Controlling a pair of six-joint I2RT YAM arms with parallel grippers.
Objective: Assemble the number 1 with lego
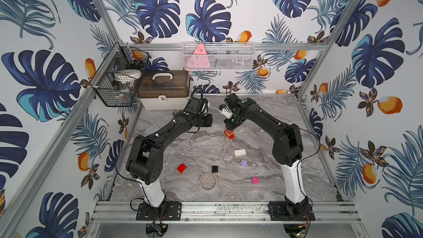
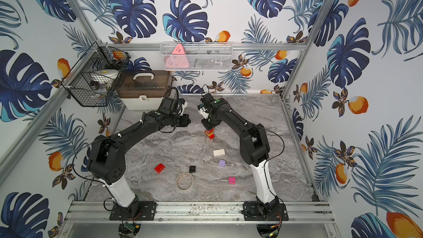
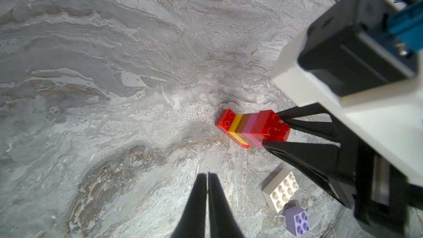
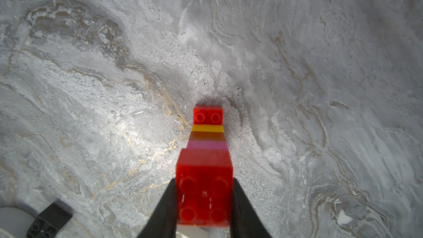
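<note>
A stack of red, yellow, orange and pink bricks [image 3: 250, 125] stands on the marble table [image 3: 110, 61], a red brick on top. The right gripper is at the upper part of the stack, fingers on either side of the top red brick; whether they grip it is hard to tell. In the left wrist view its black fingers [image 3: 299, 154] reach in from the right. My left gripper is shut with nothing visible between its fingers, left of the stack.
A white brick [image 1: 240, 152], lilac brick [image 1: 243, 163], pink brick [image 1: 255, 180], black brick [image 1: 214, 168], red brick [image 1: 181, 168] and a ring [image 1: 208, 181] lie toward the front. A lidded box [image 1: 163, 88] and wire basket [image 1: 110, 92] occupy the back left.
</note>
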